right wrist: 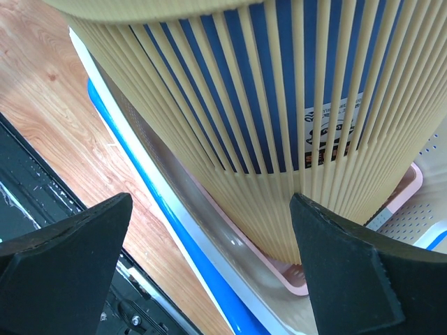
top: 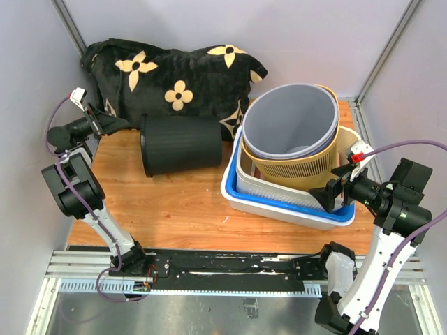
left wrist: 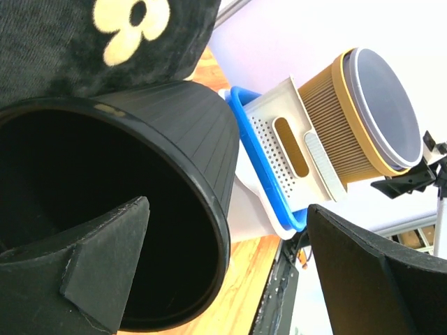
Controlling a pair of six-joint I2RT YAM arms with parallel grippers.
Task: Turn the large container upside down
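The large black container (top: 183,145) lies on its side on the wooden table, against the pillow's front. Its open mouth points left, toward my left gripper (top: 120,125); its closed end points right. In the left wrist view the container's rim (left wrist: 216,216) is seen close up, with the dark inside showing between the spread fingers. My left gripper is open, at the mouth, and not closed on the wall. At the far right my right gripper (top: 327,197) stands open by the stacked bins, its fingers (right wrist: 77,258) apart over the tray's edge.
A dark flowered pillow (top: 157,80) leans along the back wall. To the right, blue and white trays (top: 279,208) hold a yellow slatted basket (top: 297,171) with a grey bin (top: 283,129) inside. Bare table (top: 160,209) lies in front of the container.
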